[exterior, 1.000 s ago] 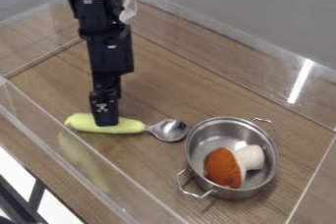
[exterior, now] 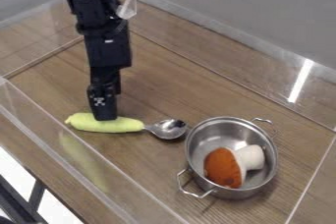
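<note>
The black gripper (exterior: 104, 105) points straight down just over a pale yellow, long vegetable-like item (exterior: 94, 124) on the wooden table, its tips at or slightly behind that item's upper edge; contact is unclear. The fingers stand open as far as can be seen. A metal spoon (exterior: 167, 129) lies along the item, its bowl to the right. A steel pot (exterior: 207, 142) with wire handles sits at the right, holding an orange piece (exterior: 222, 169) and a white piece (exterior: 250, 157).
The wooden table (exterior: 171, 81) is clear behind the spoon and pot. Transparent walls border it at the front left, back and right.
The gripper has shifted very slightly over the yellow item. The pot, spoon and yellow item look unmoved.
</note>
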